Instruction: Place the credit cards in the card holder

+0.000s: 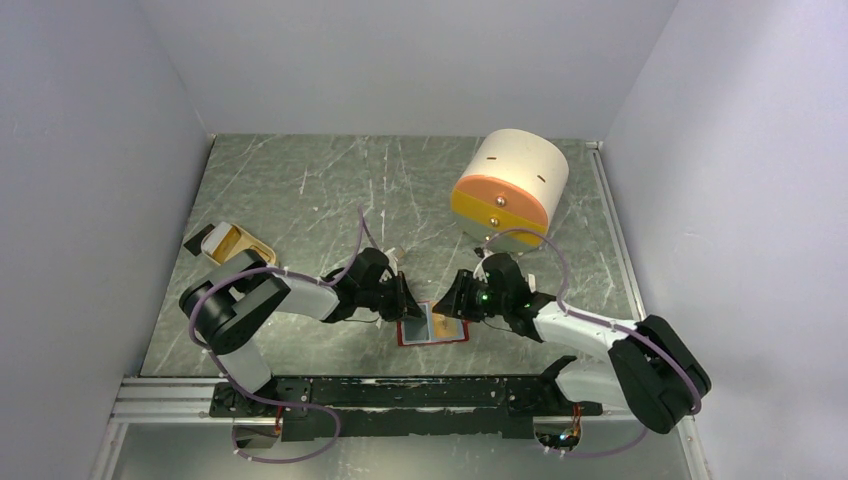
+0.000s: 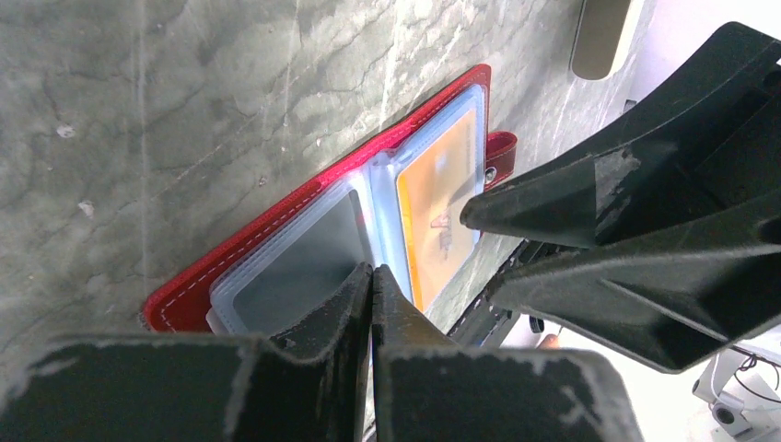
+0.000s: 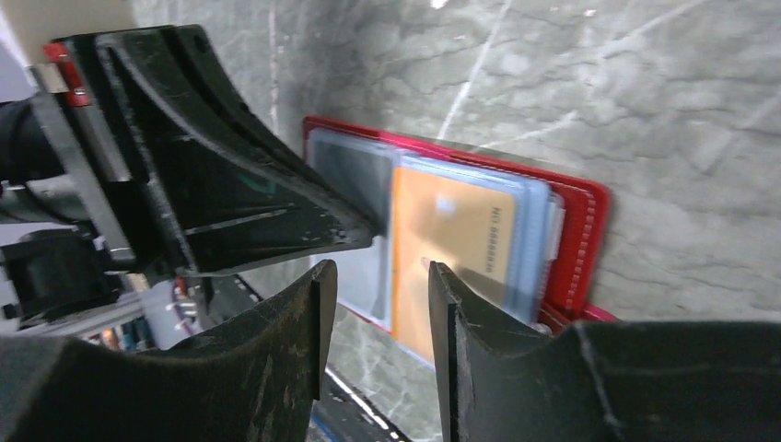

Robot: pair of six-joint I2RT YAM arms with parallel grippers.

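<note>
An open red card holder (image 1: 402,343) lies on the table between the arms, with clear sleeves on both sides. An orange-edged pale card (image 3: 451,226) shows in the right sleeve; a dark grey card or panel (image 2: 304,267) fills the left one. Over the middle seam, my left gripper is shut with its tips above the clear sleeve edge, not pinching it. My right gripper hovers over the orange card, its fingers part open and nothing visible between them.
A white barrel-shaped cabinet (image 1: 522,165) with coloured drawers stands at the back right. A small wooden tray (image 1: 262,250) holding pale items sits at the far left, with a dark flat piece (image 1: 199,239) beside it. The tabletop's back middle is clear.
</note>
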